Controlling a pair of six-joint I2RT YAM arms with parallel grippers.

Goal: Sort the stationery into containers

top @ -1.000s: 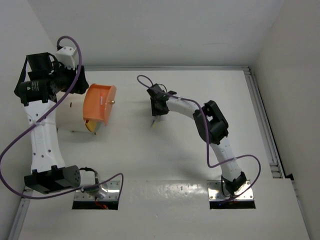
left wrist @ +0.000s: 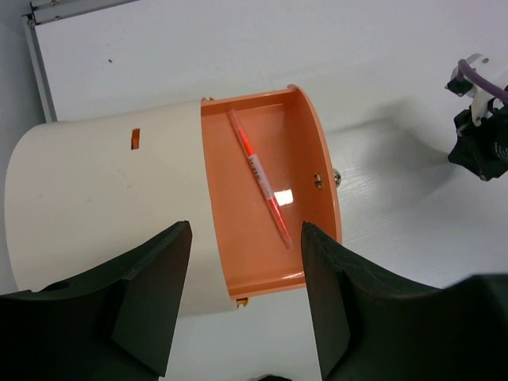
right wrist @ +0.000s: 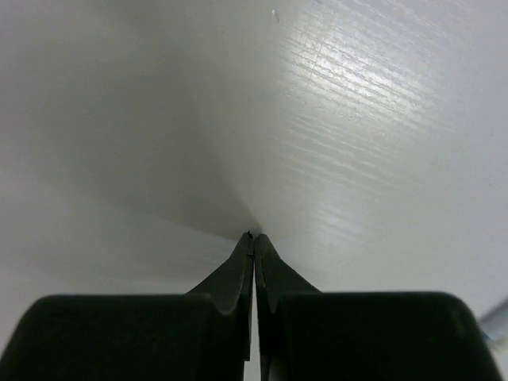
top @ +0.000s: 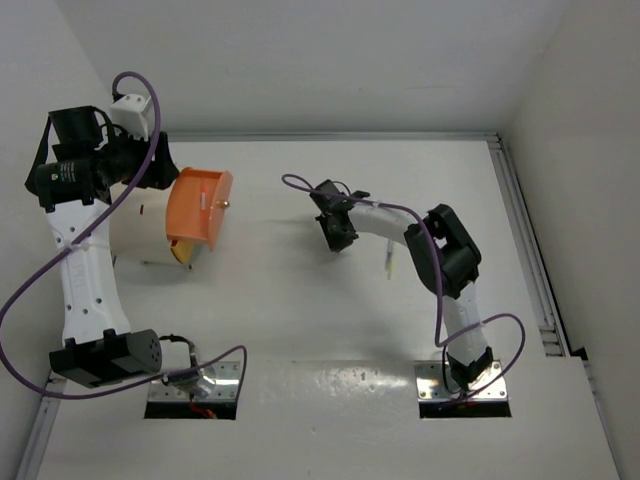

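Observation:
A cream cylindrical container (left wrist: 103,198) with an orange compartment (top: 186,200) stands at the left. A red pen (left wrist: 258,171) lies in that compartment. My left gripper hangs over it with fingers apart, nothing between them. My right gripper is shut on nothing, low at the white table near the middle. A thin pale pen with a yellowish end (top: 390,258) lies to the right of it, and a blurred grey piece of something (right wrist: 496,321) shows at the lower right of the right wrist view.
The white table (top: 280,290) is clear between the container and my right gripper. Metal rails (top: 520,240) run along its edges, with walls behind and at both sides.
The yellow-ended pen has moved right, from under my right gripper to apart from it. The right arm shifted right and down in the top view over the last second. The left barely moved.

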